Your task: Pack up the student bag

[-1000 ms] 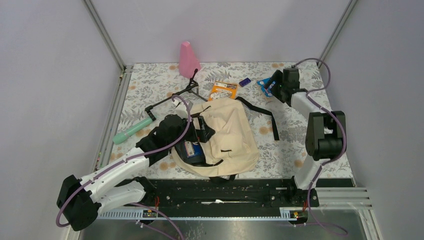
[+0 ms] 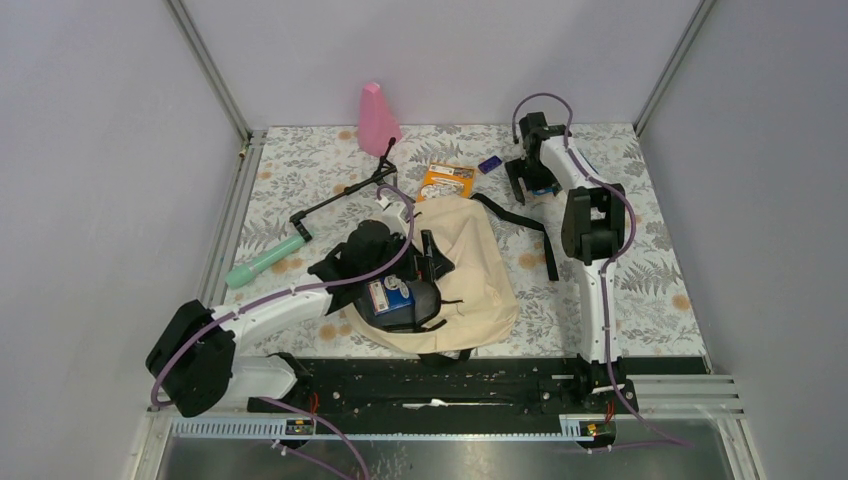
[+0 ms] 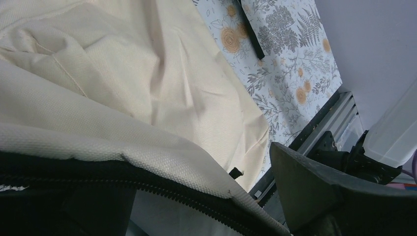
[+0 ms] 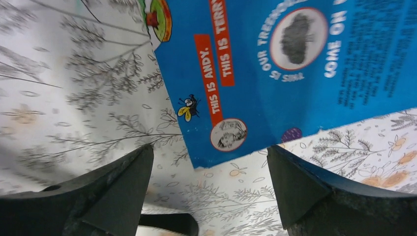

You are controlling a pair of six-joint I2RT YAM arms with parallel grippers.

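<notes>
The cream bag (image 2: 470,270) lies open at the front middle, a blue item (image 2: 390,295) inside its dark opening. My left gripper is open over the bag, the zipped edge (image 3: 147,167) running between its fingers. My right gripper stands open at the corner of a blue printed book (image 4: 275,73) lying flat at the back right, nothing held.
An orange book (image 2: 446,182), a small dark-blue item (image 2: 489,164), a pink object (image 2: 378,125), a green cylinder (image 2: 263,262) and a black folded stand (image 2: 340,195) lie at the back and left. A black strap (image 2: 540,230) lies right of the bag.
My right gripper has moved leftward over the blue book, which is now mostly hidden in the top view. My left gripper has moved rightward over the bag.
</notes>
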